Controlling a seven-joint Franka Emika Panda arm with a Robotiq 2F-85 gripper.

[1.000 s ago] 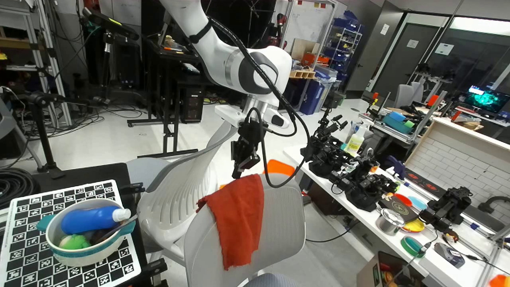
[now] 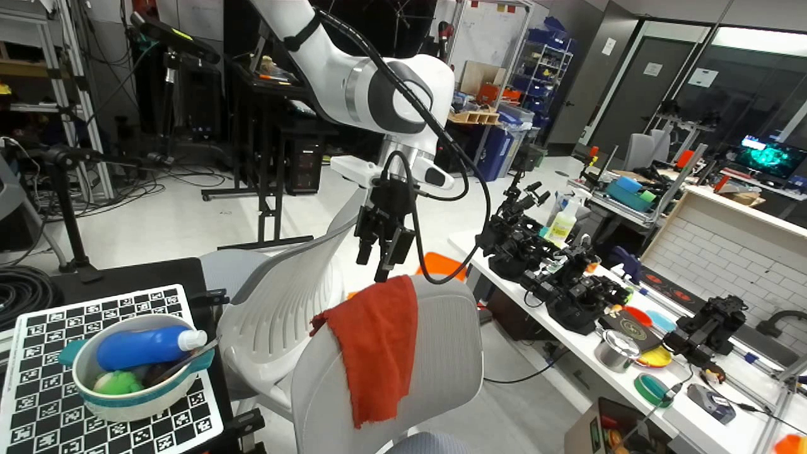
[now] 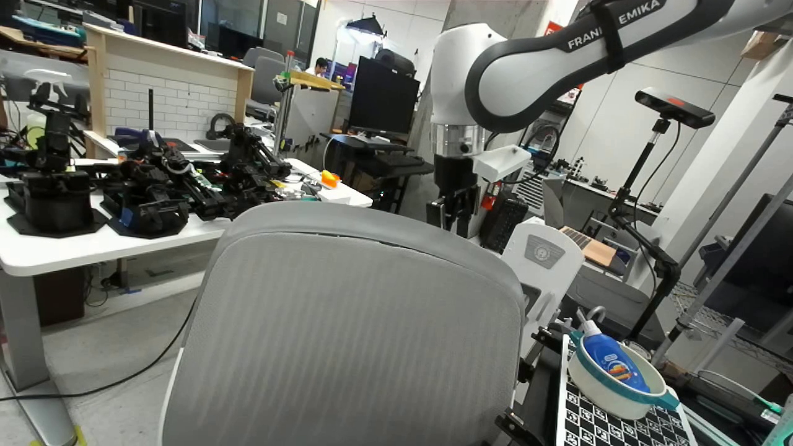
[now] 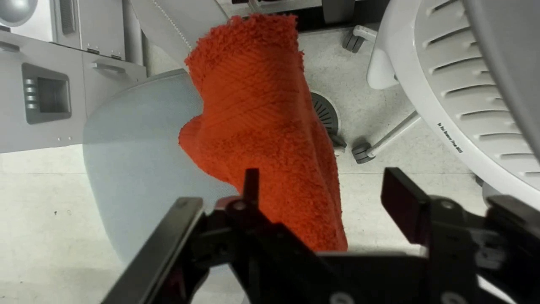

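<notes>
An orange-red cloth (image 2: pixel 383 348) hangs draped over the top of a grey chair back (image 2: pixel 446 348). My gripper (image 2: pixel 374 266) is just above the cloth's upper edge, pointing down, with its two black fingers apart. From the wrist, the cloth (image 4: pixel 263 121) runs below the gripper, nearer the left finger, and nothing is held. In exterior view 2 the gripper (image 3: pixel 449 223) shows beyond the chair back (image 3: pixel 342 319), which hides the cloth there.
A white slatted chair (image 2: pixel 280 318) stands close beside the draped one. On the black table sits a white-and-teal pot (image 2: pixel 113 405) holding a blue bottle (image 2: pixel 144 347). A long white table (image 2: pixel 522 299) with black robot arms lies to the right.
The arm has risen a little and shifted slightly left. My fingers now show spread apart, where earlier they appeared close together. The cloth has stayed on the chair back.
</notes>
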